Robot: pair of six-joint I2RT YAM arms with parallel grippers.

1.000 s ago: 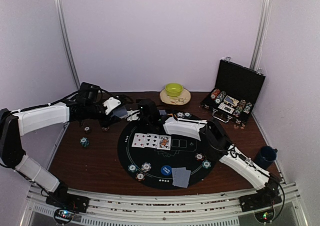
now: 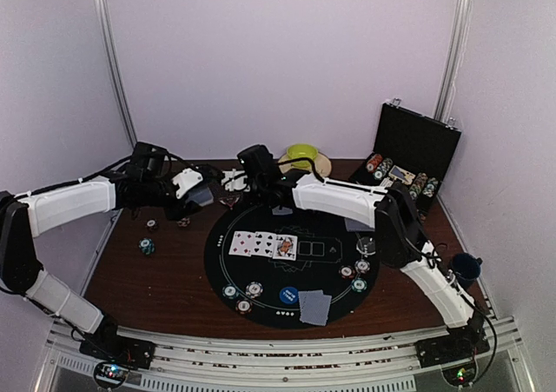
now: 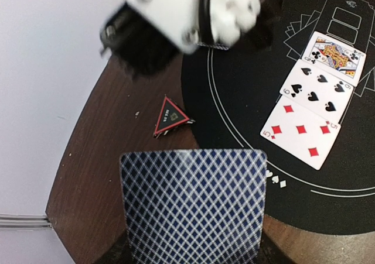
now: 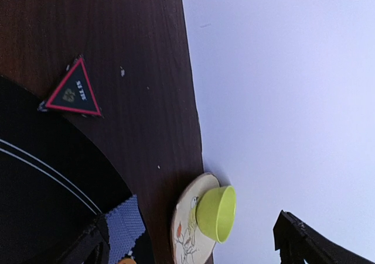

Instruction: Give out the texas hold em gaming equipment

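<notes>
My left gripper [image 2: 191,199] is shut on a stack of blue-backed cards [image 3: 193,199], held above the wood left of the black mat. My right gripper is open, raised beside it near the back of the mat, with nothing visible between its fingers. Three face-up cards, five of diamonds [image 3: 300,132], six of spades [image 3: 316,85] and a face card [image 3: 333,56], lie on the mat [image 2: 261,283]. Face-down cards [image 2: 314,308] lie at the front right. A triangular all-in marker [image 4: 73,91] lies at the mat's back-left edge.
An open chip case [image 2: 417,149] stands at the back right, a plate with a green bowl [image 2: 301,151] at the back. Chips [image 2: 147,246] lie on the left wood and around the mat. A blue mug [image 2: 465,270] stands at the right.
My right arm has risen and moved slightly toward the back, now covering part of the plate in the top view. The left gripper with its cards has shifted only slightly.
</notes>
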